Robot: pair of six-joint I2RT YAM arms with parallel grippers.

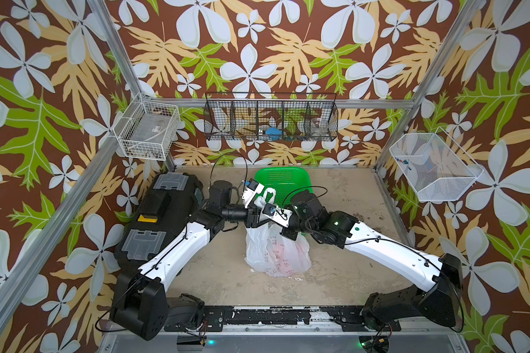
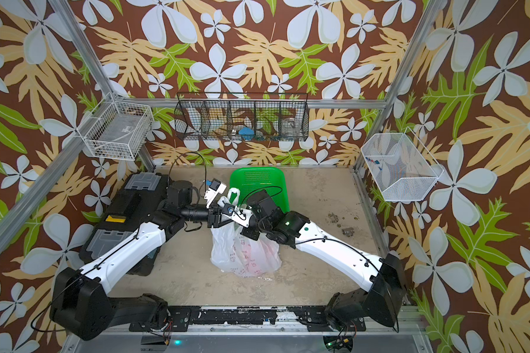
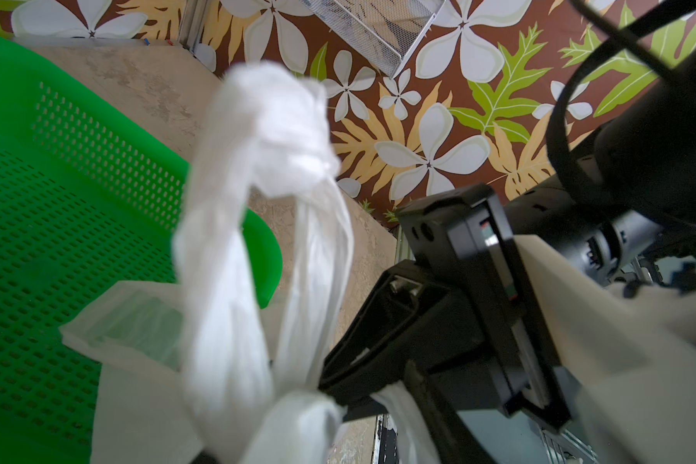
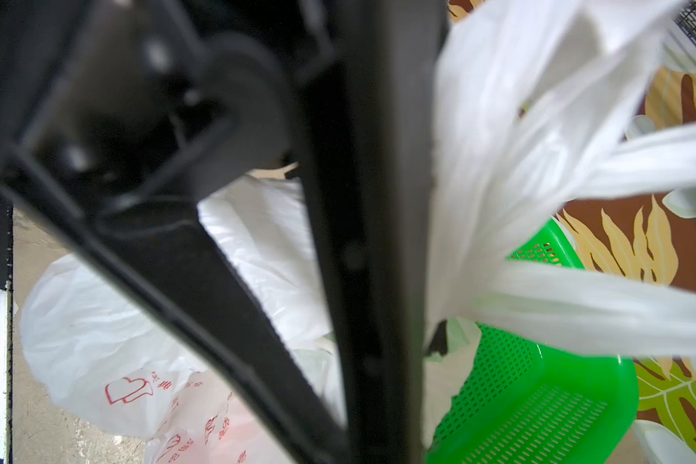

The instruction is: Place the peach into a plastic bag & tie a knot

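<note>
The white plastic bag (image 1: 271,259) with red print rests on the table, its upper part gathered between my two grippers. A pinkish patch shows through its lower right, but the peach cannot be made out. In the left wrist view, a twisted loop of the bag (image 3: 224,309) rises close to the lens. My left gripper has its fingers apart at the bottom edge, with film between them. My right gripper is shut, its fingertips hidden in its view. Bag strands run along the outside of one finger; any film between the tips is hidden.
A green basket (image 1: 282,176) stands just behind the grippers. At left is a black toolbox (image 1: 159,214); wire baskets hang on the back wall (image 1: 271,120) and both sides. The arms nearly touch. Table space at right is clear.
</note>
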